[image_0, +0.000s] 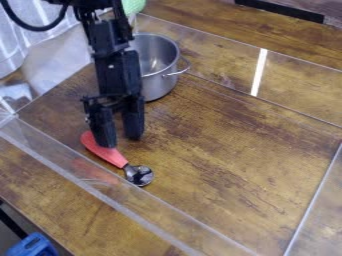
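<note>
A black gripper (112, 125) hangs low just over the red handle of a spoon (104, 150), which lies on the wooden surface with its metal head toward the lower right. The fingers stand apart, and I see nothing clearly held between them. A steel pot (158, 65) sits behind the gripper, partly hidden by the arm.
Clear plastic walls border the wooden work area (234, 150), whose middle and right are free. A green object (131, 7) is at the back, and a blue object (35, 246) sits at the bottom left corner.
</note>
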